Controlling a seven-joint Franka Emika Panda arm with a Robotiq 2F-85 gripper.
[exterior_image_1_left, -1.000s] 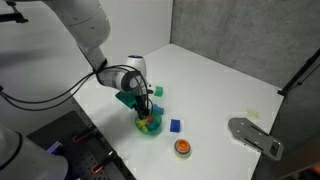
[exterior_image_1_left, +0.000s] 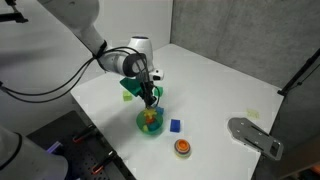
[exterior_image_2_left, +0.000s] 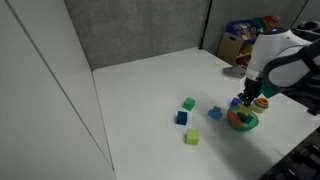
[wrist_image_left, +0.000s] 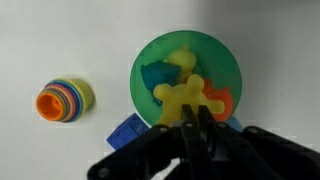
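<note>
A yellow toy (wrist_image_left: 188, 98) with rounded knobs is between the fingertips of my gripper, which is shut on it. In the wrist view it covers part of the green bowl (wrist_image_left: 158, 48). Inside that bowl lie a teal toy (wrist_image_left: 157, 74), another yellow toy (wrist_image_left: 183, 58) and an orange-red piece (wrist_image_left: 219, 97). From the first exterior view, the gripper (exterior_image_1_left: 150, 105) points down over the bowl (exterior_image_1_left: 141, 126), with yellow (exterior_image_1_left: 150, 115) just below its tips.
Blue block (exterior_image_1_left: 175, 126) and stacked ring-like cups (exterior_image_1_left: 182, 147) stand right of the bowl. Green blocks (exterior_image_2_left: 189, 103) and a dark blue block (exterior_image_2_left: 181, 118) lie apart on the white table. A grey metal tray (exterior_image_1_left: 255, 135) is farther off.
My gripper has risen from down in the bowl to above it, and yellow now shows below its tips. The bowl and blocks around it stay where they were.
</note>
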